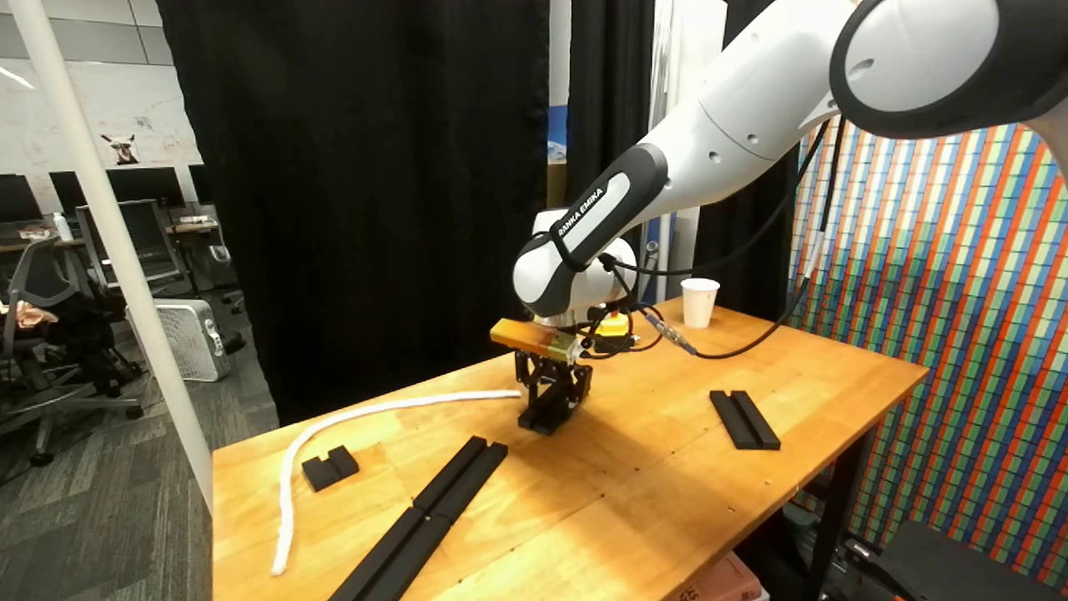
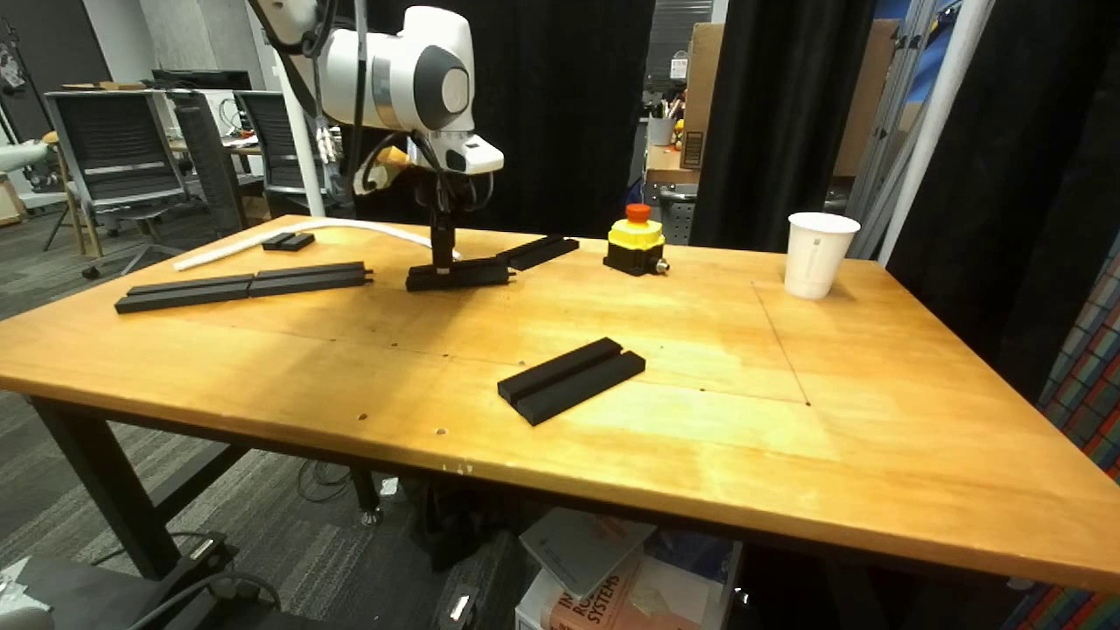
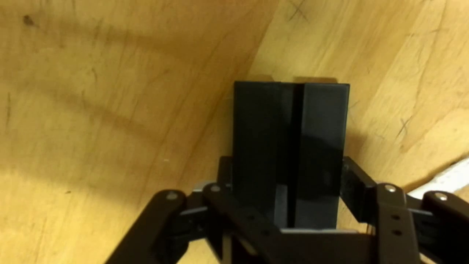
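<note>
My gripper [image 1: 553,386] is shut on a grooved black block [image 3: 257,132], gripping it across its two long sides. The block lies level, at or just above the tabletop; the exact gap cannot be told. In exterior view 2 this held block [image 2: 478,273] lines up roughly with two black grooved pieces [image 2: 310,277] set end to end, with a clear space between. A peg-like tip shows on the facing end of that row. The near end of the held block is hidden by my gripper in the wrist view.
A white cord [image 1: 400,404] curves along the back left, near a small notched block [image 1: 325,469]. Other black blocks [image 2: 572,380] [image 2: 537,251] lie right and behind. An emergency stop [image 2: 635,243] and paper cup [image 2: 822,255] stand farther right. Front-centre wood has a grooved black block on it.
</note>
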